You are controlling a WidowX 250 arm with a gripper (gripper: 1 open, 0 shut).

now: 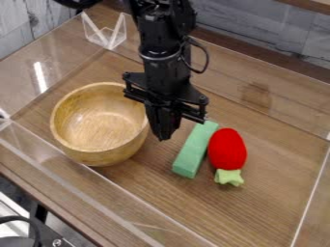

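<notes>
My black gripper (pixel 161 121) hangs at the middle of the view, its lower end just right of a tan oval bowl (pixel 77 116). Whether its fingers are open or shut is hard to make out. A green block (pixel 192 150) lies below and right of it, with a red oval object (pixel 227 147) beside the block. A small pale green piece (pixel 229 178) sticks out below the red object.
The wooden table (pixel 271 87) is clear at the right, and a small transparent container stands at the back left. A dark cable shows at the bottom left corner, and a dark edge runs along the top right.
</notes>
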